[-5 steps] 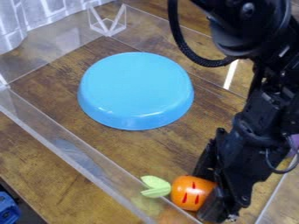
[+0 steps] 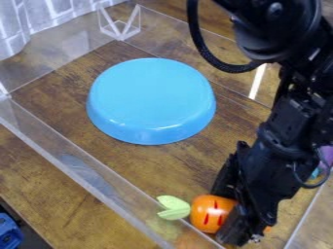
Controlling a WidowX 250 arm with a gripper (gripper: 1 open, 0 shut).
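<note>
My black gripper (image 2: 235,214) is low at the bottom right, right at an orange toy carrot (image 2: 208,214) with pale green leaves (image 2: 174,205). The carrot lies beside a clear plastic wall; its right end is hidden by the gripper, so whether the fingers are closed on it is unclear.
A light blue upturned bowl (image 2: 151,95) sits on the wooden floor (image 2: 65,156) at upper middle. Clear walls run along the left and lower left, with a white bracket (image 2: 120,27) at the back. A small purple object shows at the right edge.
The gripper has shifted very slightly, and the carrot lies where it was.
</note>
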